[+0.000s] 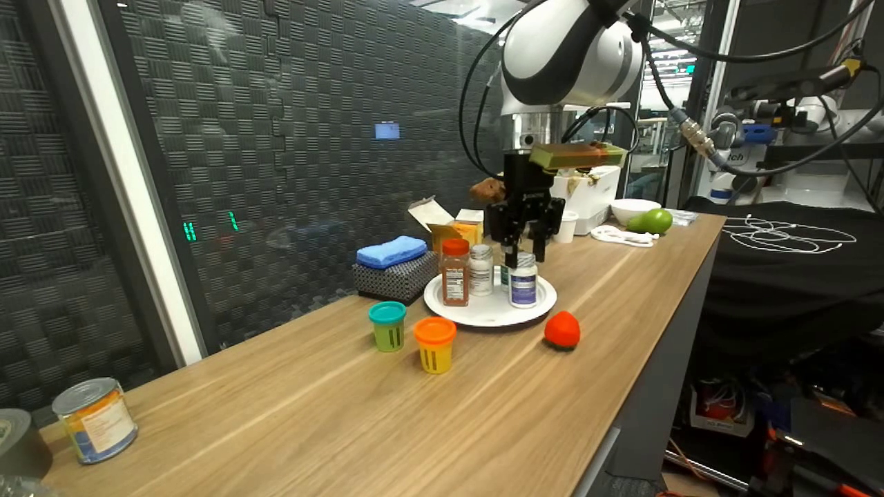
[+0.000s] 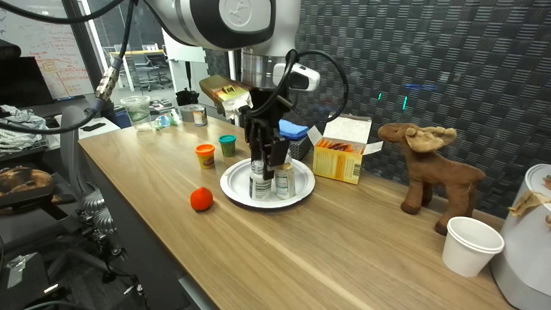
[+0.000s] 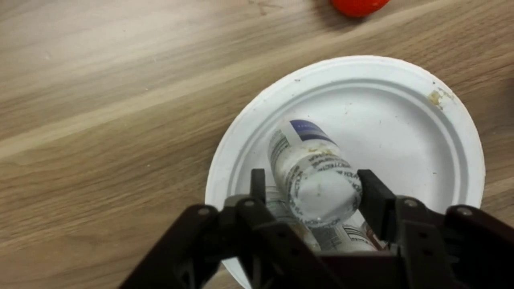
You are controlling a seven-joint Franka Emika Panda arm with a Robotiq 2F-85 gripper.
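A white bottle with a purple label [image 1: 523, 289] stands on a white paper plate [image 1: 543, 308], beside the other bottles. My gripper [image 1: 525, 251] is lowered over its cap, part open. In the wrist view the bottle's pale lid [image 3: 325, 195] lies between the fingers. A clear gap shows on the left side, while the right finger is close to or touching the lid. A red-capped spice jar [image 1: 455, 273] and a white bottle [image 1: 481, 272] share the plate. From the second exterior view, the gripper's fingers [image 2: 270, 165] partly cover the bottle tops.
An orange-lidded tub [image 1: 435, 345], a teal-lidded tub [image 1: 387, 326] and a red object [image 1: 563, 330] sit near the plate. Behind it are a yellow box [image 2: 338, 160] and a brown plush moose [image 2: 439, 173]. One side of the plate is bare [image 3: 400, 139].
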